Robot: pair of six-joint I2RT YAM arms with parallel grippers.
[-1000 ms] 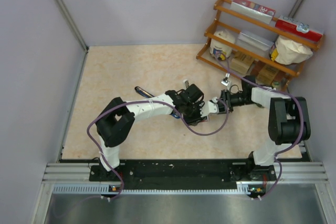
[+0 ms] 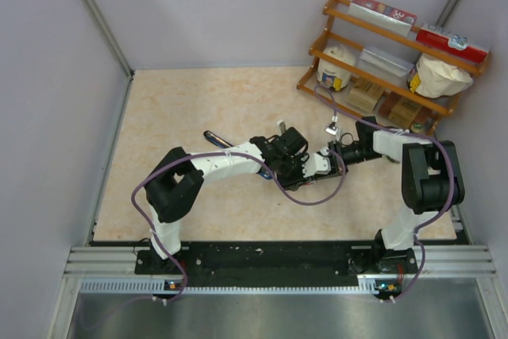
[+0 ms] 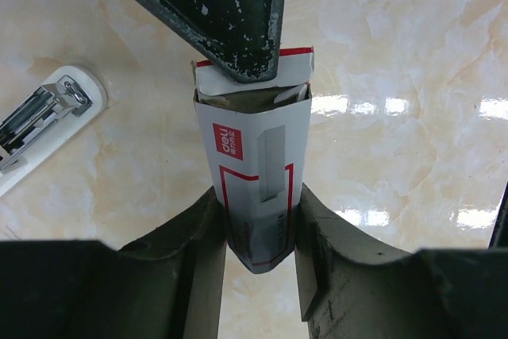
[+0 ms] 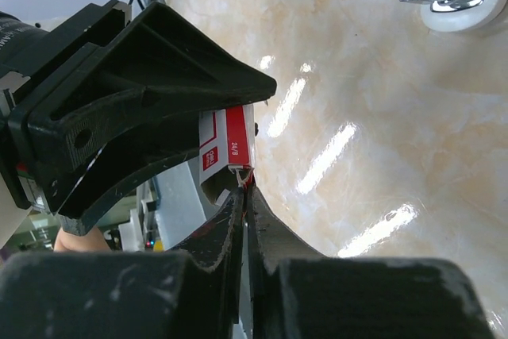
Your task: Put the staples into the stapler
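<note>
My left gripper is shut on a white and red deli staple box (image 3: pixel 248 144), whose end flaps stand open toward the top of the left wrist view. What lies deep in the box is hidden. At its opening sits my right gripper, fingers together at the box's edge in the right wrist view. I cannot make out anything gripped between those fingertips. A white stapler (image 3: pixel 75 97), its metal part exposed, lies at the left of the left wrist view and shows again as a stapler (image 4: pixel 468 9) at the top right of the right wrist view.
A long dark object with blue parts (image 2: pixel 216 140) lies behind the left arm. The wooden shelf (image 2: pixel 385 33) with boxes and bags fills the back right corner. Bare table (image 2: pixel 167 109) stretches across the back left.
The right arm has shifted slightly left, its gripper closer in to the left gripper. The left arm and the box have stayed where they were.
</note>
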